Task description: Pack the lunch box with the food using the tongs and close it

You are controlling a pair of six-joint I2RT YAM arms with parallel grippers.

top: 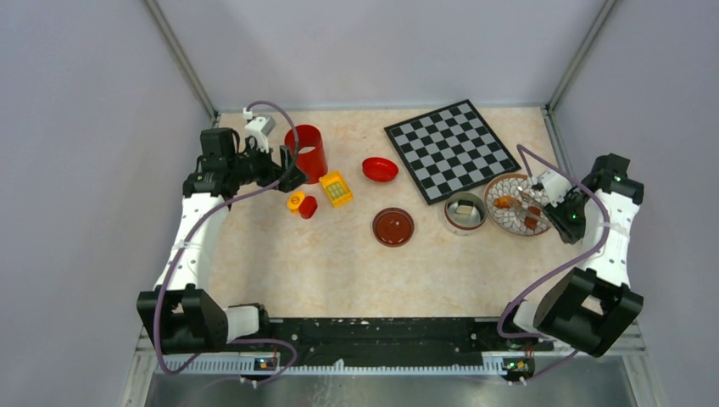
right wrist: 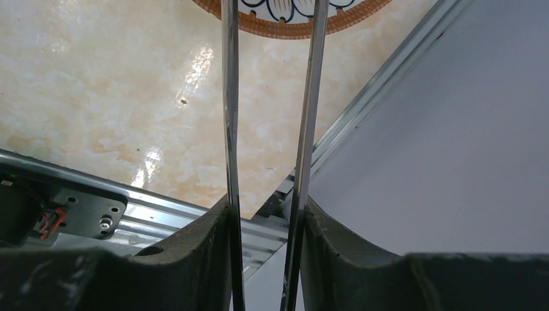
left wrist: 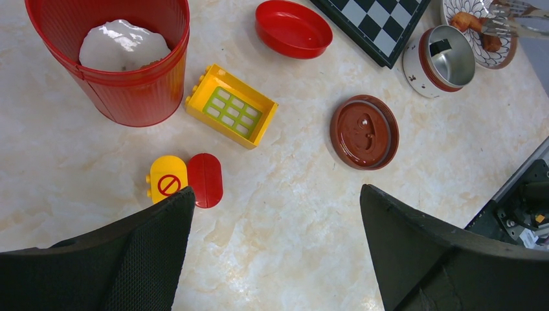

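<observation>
At the right of the top view, a patterned plate (top: 509,225) holds an orange-brown food piece (top: 504,202) and darker brown pieces. My right gripper is part open around metal tongs (right wrist: 229,123), a finger against each arm. The tongs' ends are spread over the plate in the left wrist view, and I see no food between them. Left of the plate stands a round steel-lined lunch box (top: 465,212) with a small block inside. A round brown lid (top: 393,227) lies apart from it. My left gripper hangs open and empty.
A checkered board (top: 458,148) lies behind the lunch box. On the left are a red bin (left wrist: 129,97), a yellow toy block (left wrist: 233,107), smaller red and yellow pieces (left wrist: 206,181) and a red dish (left wrist: 293,27). The front middle of the table is clear.
</observation>
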